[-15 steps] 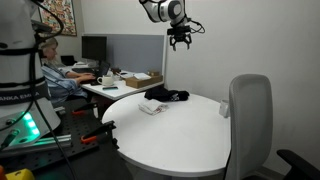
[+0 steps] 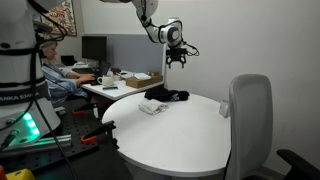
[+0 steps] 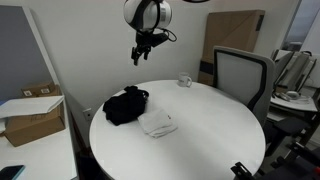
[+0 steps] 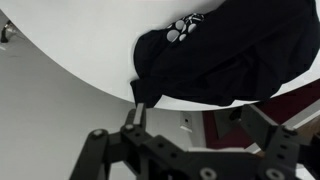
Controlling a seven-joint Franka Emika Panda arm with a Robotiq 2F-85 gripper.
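Observation:
A rumpled black cloth [image 2: 167,95] lies toward the far side of the round white table [image 2: 175,145]. In exterior view 2 this black cloth [image 3: 125,106] rests near the table's left edge. A folded white cloth or paper [image 3: 157,123] sits beside it. My gripper [image 2: 181,58] hangs in the air well above the table, over the black cloth's side. From the wrist, the gripper looks open, its fingers apart on both sides with nothing seen between them. The black cloth [image 4: 215,65] spreads ahead of them, showing a patch of white print.
A white mug [image 3: 184,80] stands at the table's back edge. A grey chair [image 2: 250,120] is close against the table. Black clamp-like hardware [image 2: 98,134] sits at the near edge. Much of the tabletop is bare. A person sits at the far left by a monitor.
My gripper has come lower and slightly left in exterior view 1 over the last second. The black cloth and white item have not visibly moved.

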